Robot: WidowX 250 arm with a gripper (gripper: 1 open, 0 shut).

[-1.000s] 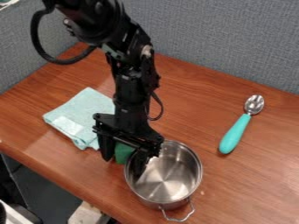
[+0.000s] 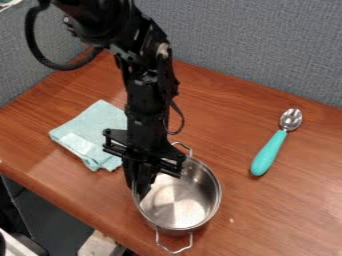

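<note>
My black gripper point(image 2: 142, 170) reaches down over the left rim of a steel pot point(image 2: 189, 203), its fingers at the pot's near-left side. Whether it holds anything is hidden by its own body. The pot stands near the front edge of the wooden table, its two wire handles at back and front.
A folded light-blue cloth point(image 2: 83, 135) lies left of the gripper. A spoon with a teal handle point(image 2: 270, 152) lies to the right. The wooden table point(image 2: 281, 215) is clear at the back and front right. Grey panels stand behind, and the table edge drops off at front left.
The pot has shifted slightly toward the left, still under and right of the gripper. A green object seen by the fingers a second ago is out of sight.
</note>
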